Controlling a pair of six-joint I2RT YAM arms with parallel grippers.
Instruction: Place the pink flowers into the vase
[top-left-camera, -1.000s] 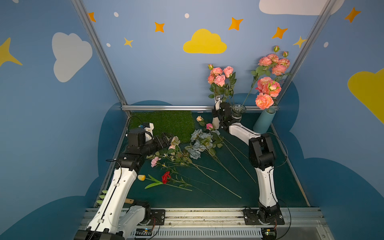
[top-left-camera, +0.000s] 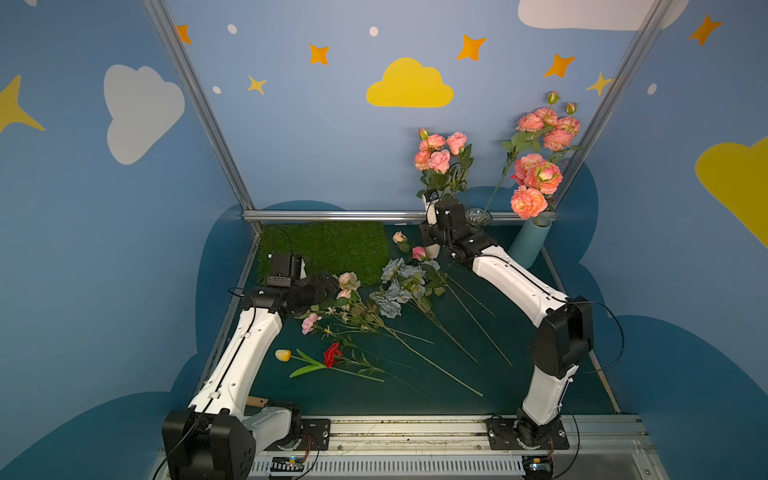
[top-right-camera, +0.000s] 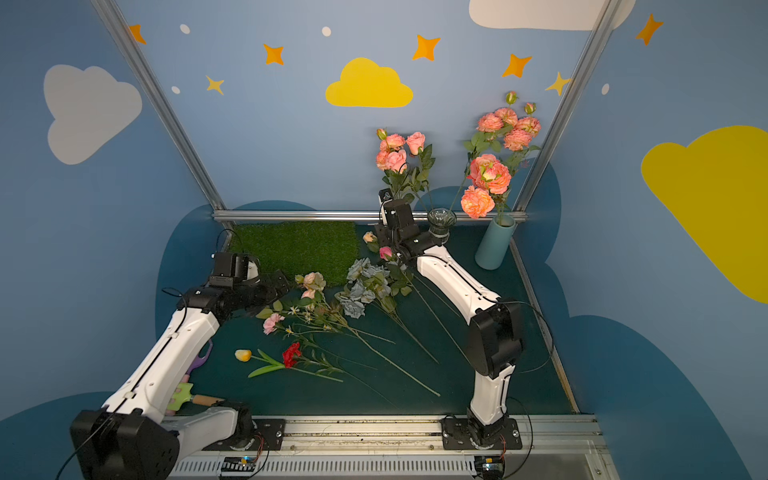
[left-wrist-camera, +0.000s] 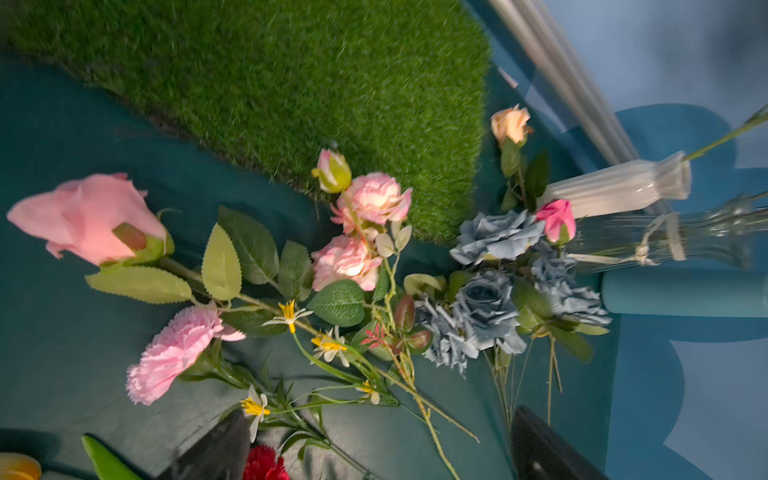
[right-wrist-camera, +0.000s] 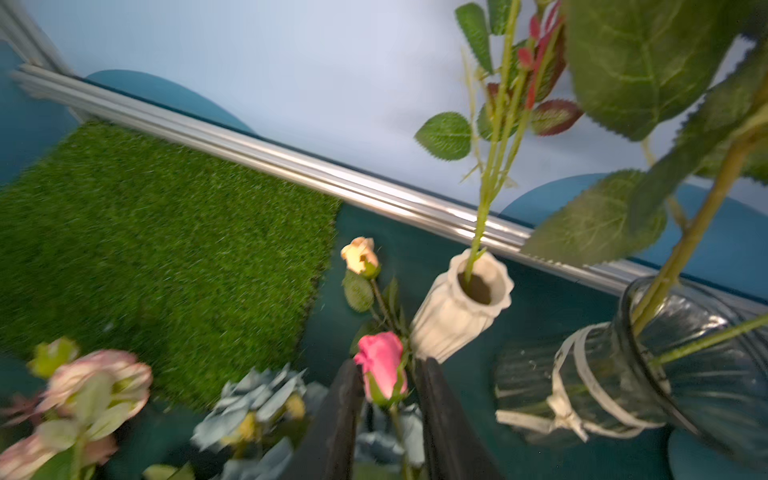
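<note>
Pink flowers (top-left-camera: 438, 157) rise against the back wall, with green stems going into the white ribbed vase (right-wrist-camera: 457, 316). Thicker stems stand in the clear glass vase (right-wrist-camera: 588, 380), tied with white string. Larger coral-pink blooms (top-left-camera: 537, 190) are by the teal vase (top-left-camera: 529, 241). Open and empty, my right gripper is in front of the white vase; a pink rosebud (right-wrist-camera: 381, 364) shows beyond its fingertips. My left gripper is wide open above the lying stems, holding nothing. Pale pink blooms (left-wrist-camera: 364, 224), a large pink rose (left-wrist-camera: 92, 220) and a pink carnation (left-wrist-camera: 177, 352) lie ahead of it.
Blue-grey flowers (left-wrist-camera: 488, 296) cover the middle of the dark green table. A red flower (top-left-camera: 332, 353) and a yellow tulip (top-left-camera: 283, 355) lie nearer the front. Green turf (top-left-camera: 328, 244) fills the back left. Open table remains at the front right.
My left gripper has moved down and shifted slightly left. My right gripper has swung a little left near the white vase, while its elbow moved right and toward the front.
</note>
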